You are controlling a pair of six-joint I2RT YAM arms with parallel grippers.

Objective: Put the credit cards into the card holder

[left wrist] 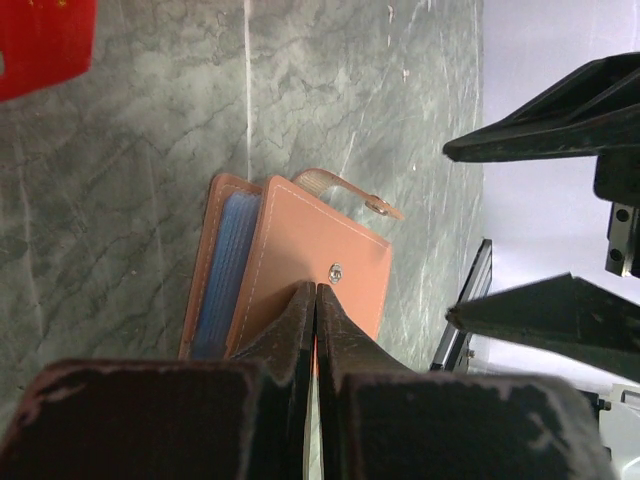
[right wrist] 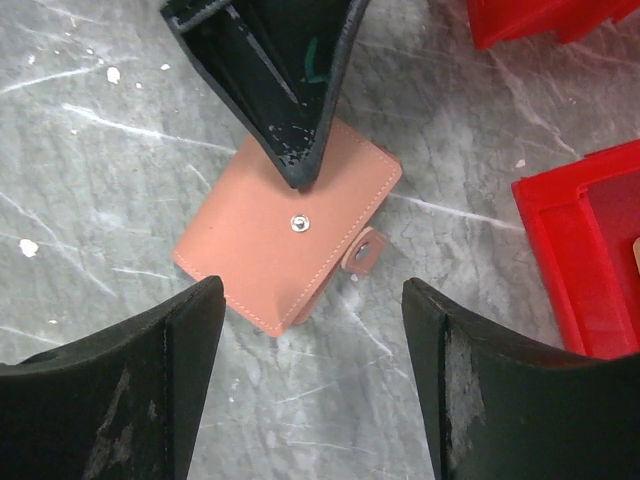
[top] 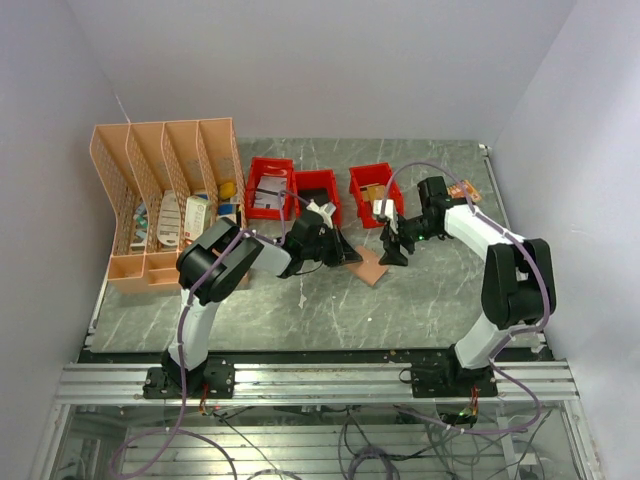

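Observation:
The peach card holder (top: 368, 271) lies on the grey tabletop, a blue layer (left wrist: 230, 270) showing inside its edge in the left wrist view, its strap (left wrist: 343, 185) loose. My left gripper is shut on the card holder at its near end. My right gripper (top: 388, 256) is part open just right of the holder; in the right wrist view its fingertips (right wrist: 200, 315) are apart with the holder (right wrist: 260, 220) ahead, nothing held.
Red bins (top: 355, 178) stand behind the holder, one holding tan items. A peach divided organizer (top: 125, 268) fills the left side. An orange item lies at the back right. The front of the table is clear.

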